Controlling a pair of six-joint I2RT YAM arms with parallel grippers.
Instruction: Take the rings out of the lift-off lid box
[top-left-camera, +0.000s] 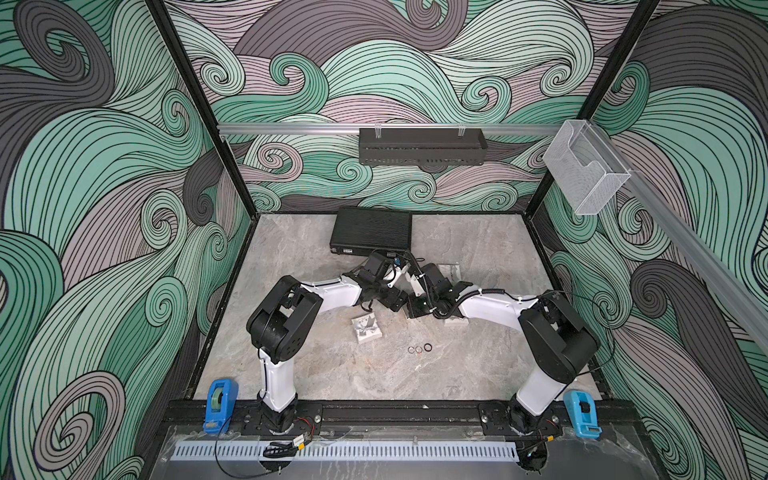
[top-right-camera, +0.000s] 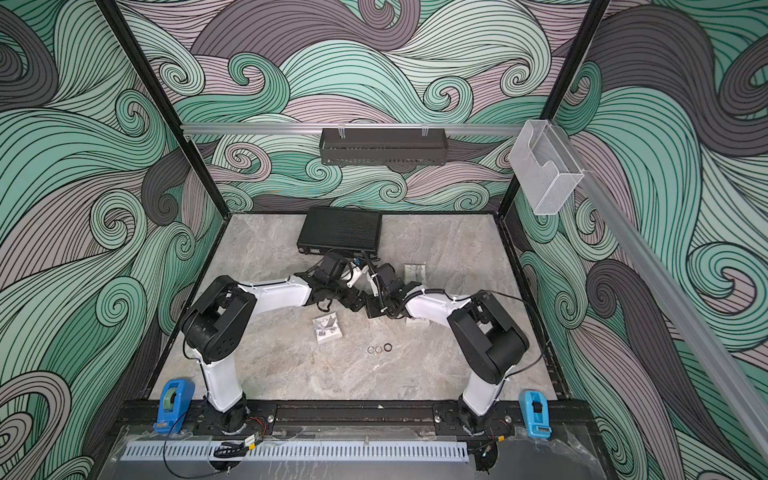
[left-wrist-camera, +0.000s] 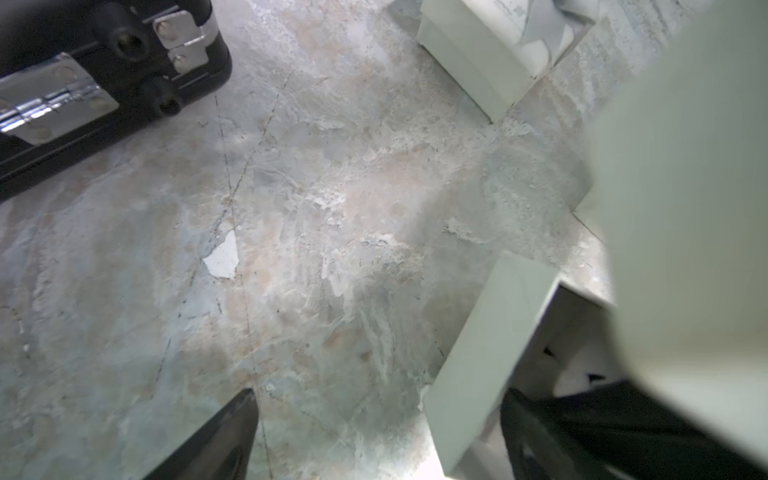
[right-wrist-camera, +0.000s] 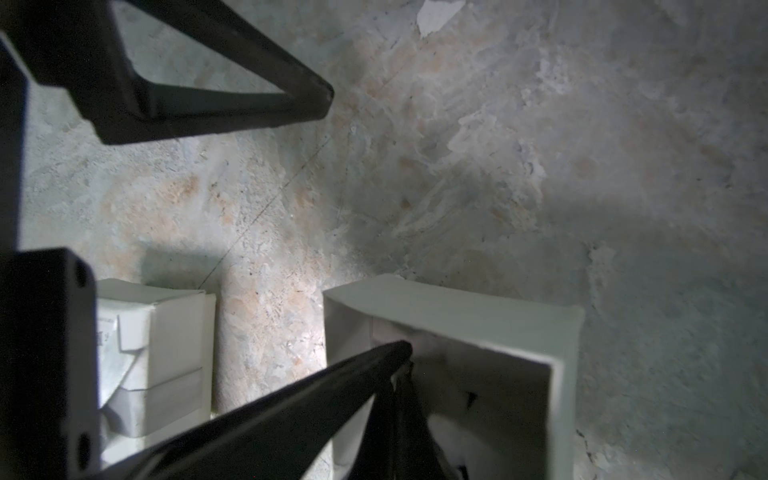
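Observation:
A white open-topped box (right-wrist-camera: 456, 316) stands between my arms, with pale material and small dark spots inside. My right gripper is shut over the opening, nothing visible between its fingers. Open, my left gripper has one finger (left-wrist-camera: 220, 440) outside the box, while the other finger (right-wrist-camera: 344, 384) reaches over the opening. A box wall (left-wrist-camera: 488, 360) lies between those two fingers. On the table in front are two light rings, a left ring (top-left-camera: 411, 349) and a middle ring (top-left-camera: 418, 349), beside a dark ring (top-left-camera: 428, 347). Any rings inside the box cannot be made out.
A white box with a grey ribbon bow on top lies front left of the grippers. Another white box (top-right-camera: 415, 273) is behind the right arm. At the back stands a black case (top-left-camera: 372, 230). Front table space around the rings is clear.

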